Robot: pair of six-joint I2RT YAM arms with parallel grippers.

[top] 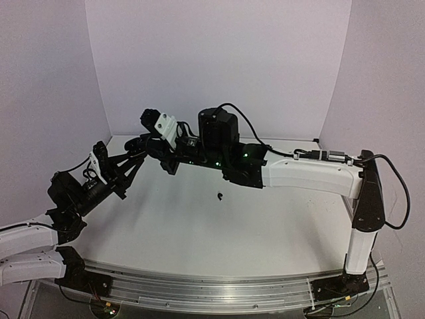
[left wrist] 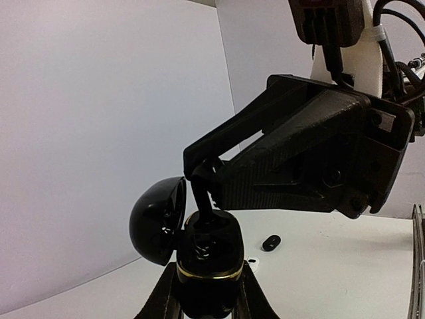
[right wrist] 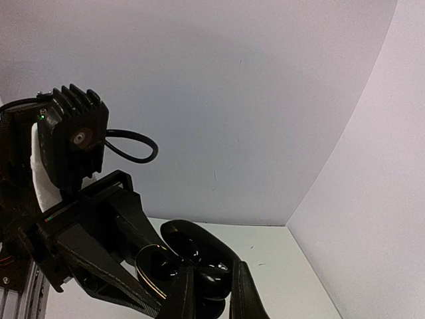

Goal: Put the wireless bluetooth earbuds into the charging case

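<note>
The glossy black charging case (left wrist: pixel 211 259), with a gold line round its body, is held upright in my left gripper, which is shut on it. Its rounded lid (left wrist: pixel 157 222) stands swung open to one side. Above the case mouth, my right gripper is shut on a dark earbud (left wrist: pixel 201 197), whose lower end meets the top of the case. How deep it sits is hidden. The right wrist view shows the case lid (right wrist: pixel 196 242) close to the right fingers (right wrist: pixel 244 292). A second earbud (top: pixel 220 196) lies on the table.
Both grippers meet above the left back part of the white table (top: pixel 199 232), their fingers almost touching. In the left wrist view, the loose dark earbud (left wrist: pixel 271 243) lies near a small white piece (left wrist: pixel 253 264). The rest of the tabletop is clear.
</note>
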